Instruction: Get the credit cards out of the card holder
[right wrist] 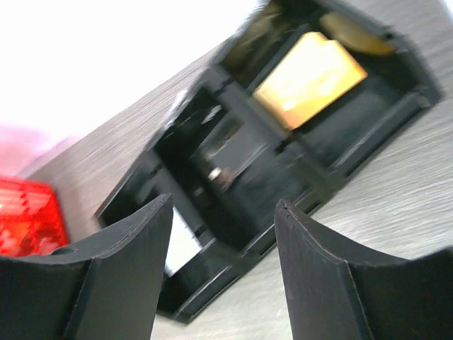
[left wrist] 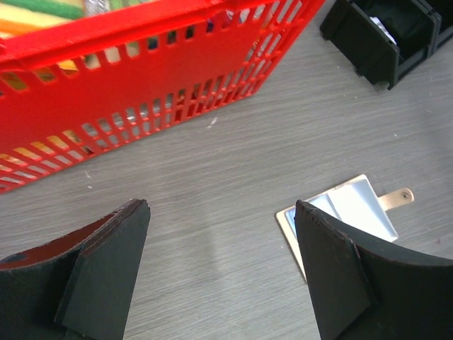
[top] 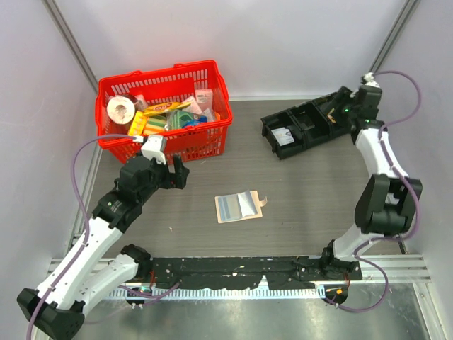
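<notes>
The card holder (top: pixel 237 207), beige with clear sleeves and a small strap tab, lies flat in the front middle of the table; the left wrist view shows it (left wrist: pixel 354 209) at lower right. My left gripper (top: pixel 177 177) is open above the table between the basket and the holder, nothing between its fingers. My right gripper (top: pixel 347 99), blurred by motion, is open over the right end of the black organiser (top: pixel 297 145). In the right wrist view a yellow-orange item (right wrist: pixel 311 78) lies in one compartment and a white item (right wrist: pixel 182 244) in another.
A red basket (top: pixel 163 149) full of mixed items stands at the back left. The middle and front right of the table around the card holder are clear. Walls border the left, back and right.
</notes>
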